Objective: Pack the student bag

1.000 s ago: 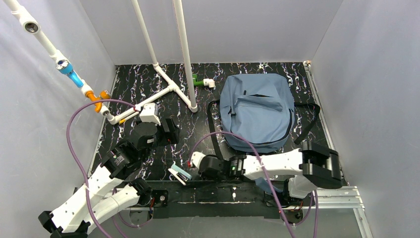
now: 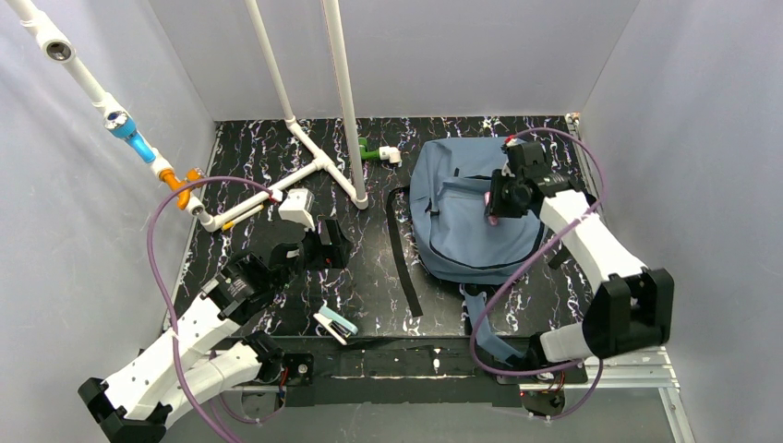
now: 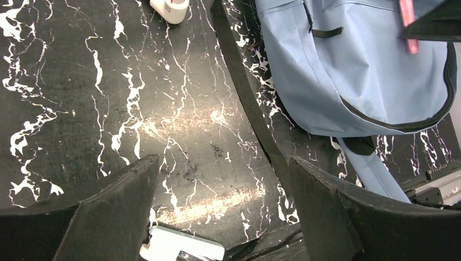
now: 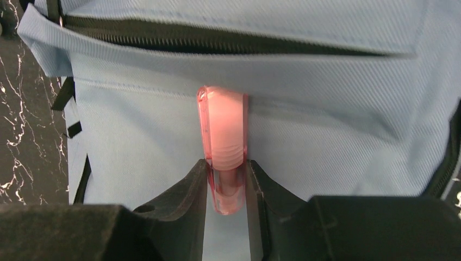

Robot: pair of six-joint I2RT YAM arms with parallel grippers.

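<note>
A blue backpack (image 2: pixel 475 245) lies flat on the right half of the table, its front pocket (image 4: pixel 234 73) slit partly unzipped. Over it, my right gripper is shut on a pink translucent case (image 4: pixel 225 122), long and narrow, that points toward the pocket slit just below its opening. Whether the case touches the fabric I cannot tell. In the left wrist view, my left gripper stands open with nothing between its fingers, above bare table left of the bag. A white and teal stapler (image 2: pixel 335 324) rests near the front edge, partly cut off in the left wrist view.
White pipes (image 2: pixel 325 166) with a green valve (image 2: pixel 371 152) stand at the back left, a yellow pencil-like stick (image 2: pixel 243 217) beside them. A black strap (image 2: pixel 402 254) trails left of the bag. Mid-table is clear.
My right arm has swung from the table's front near the stapler up and right over the backpack, carrying the pink case. The left gripper has shifted slightly right.
</note>
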